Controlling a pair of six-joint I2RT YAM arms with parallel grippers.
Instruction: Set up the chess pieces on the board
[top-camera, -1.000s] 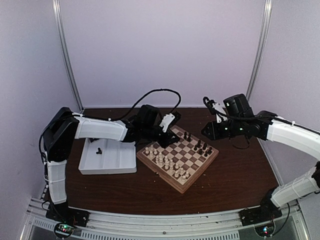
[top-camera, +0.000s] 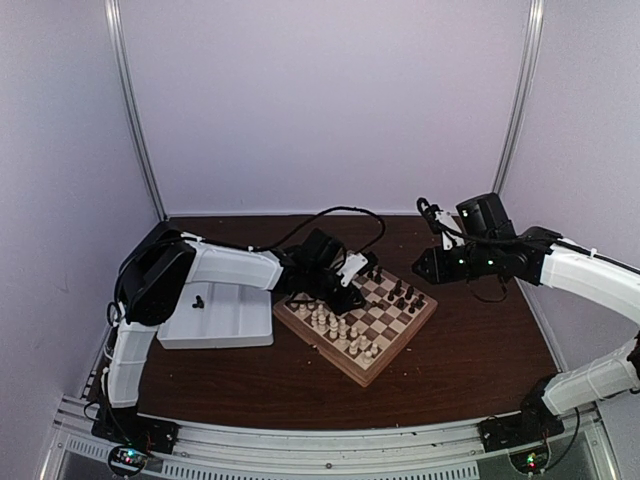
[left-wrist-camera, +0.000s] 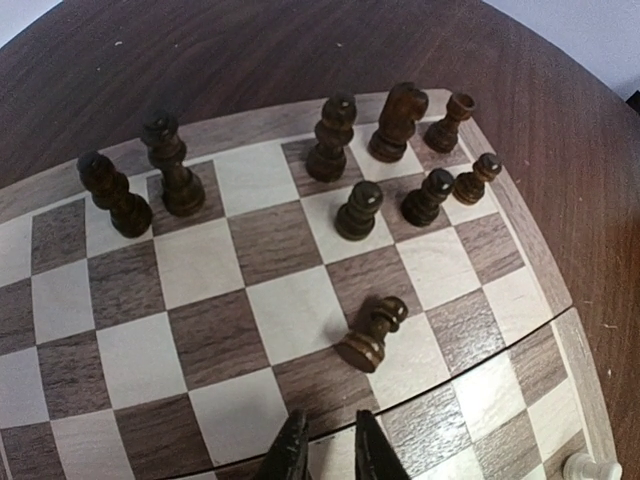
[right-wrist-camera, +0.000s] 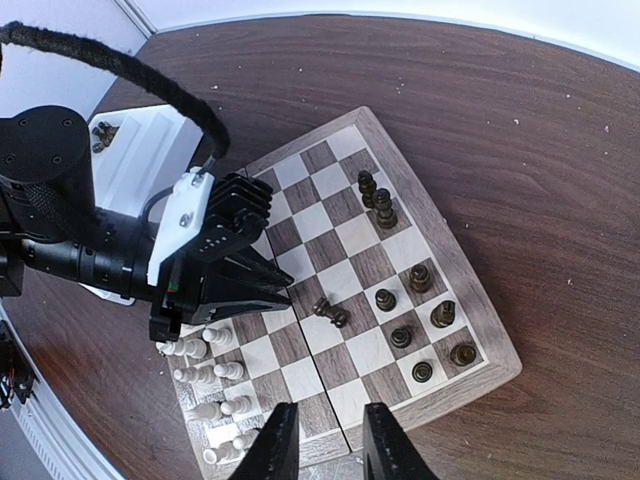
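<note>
A dark pawn (left-wrist-camera: 375, 335) lies on its side in the middle of the chessboard (right-wrist-camera: 485, 305), across neighbouring squares. My left gripper stands just short of it, slightly open and with nothing between its fingers. From the right wrist view, the fallen pawn (right-wrist-camera: 330, 312) shows beside the tips of the left gripper. Upright dark pieces include a tall pair (left-wrist-camera: 180, 190), a knight (left-wrist-camera: 397, 125), a rook (left-wrist-camera: 450, 125) and several pawns (left-wrist-camera: 358, 210). White pieces (right-wrist-camera: 205, 410) fill the opposite side. Off the board's right side, my right gripper is open and empty.
A white tray (top-camera: 240, 343) left of the board holds a few dark pieces (top-camera: 199, 302). The left arm reaches across the tray and the board's left corner. Dark table surface (top-camera: 480, 370) is clear to the right and in front.
My left gripper has lowered toward the board. The right arm shifted slightly.
</note>
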